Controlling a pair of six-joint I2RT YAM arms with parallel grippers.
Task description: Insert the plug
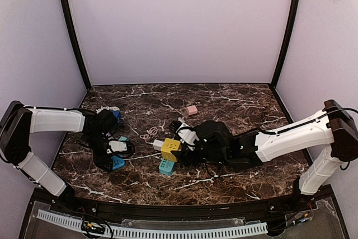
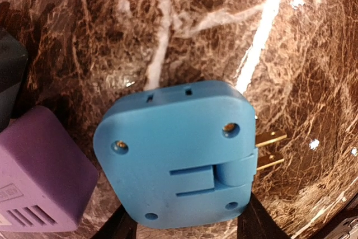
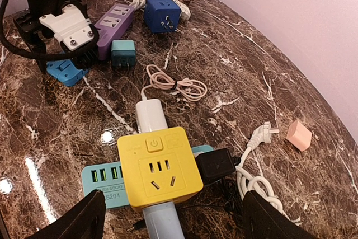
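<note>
A light blue plug (image 2: 173,149) with two brass pins lies on the marble in the left wrist view, my left gripper around its lower end; whether the fingers press on it I cannot tell. In the right wrist view a yellow cube socket (image 3: 159,160) with a power button stands over a teal USB strip (image 3: 98,191). My right gripper stands open at it, fingers at either side of the lower frame. A white plug (image 3: 151,113) extends from the cube's back.
A purple strip (image 2: 42,172) lies beside the blue plug. A blue cube (image 3: 162,12), teal charger (image 3: 123,51), white cables, black adapter (image 3: 215,166) and pink block (image 3: 299,135) are around. The back middle of the table (image 1: 140,96) is fairly clear.
</note>
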